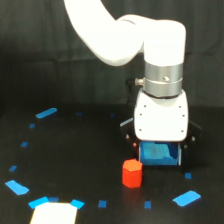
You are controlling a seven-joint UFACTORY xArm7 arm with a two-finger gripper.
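Note:
My white arm reaches down from the top, its gripper point(161, 142) with a blue object between its fingers right of centre. The gripper's white body covers the back of the blue object. Dark parts stick out on both sides of the body. The fingertips do not show clearly against the black background, but the blue object is between them. A red block point(132, 173) stands on the black table just in front of the blue object's left corner, apart from the gripper.
A pale, white-topped object point(54, 213) is cut off at the bottom left edge. Several blue tape pieces, such as the strip point(187, 198) at the lower right, mark the table. Its left and middle parts look clear.

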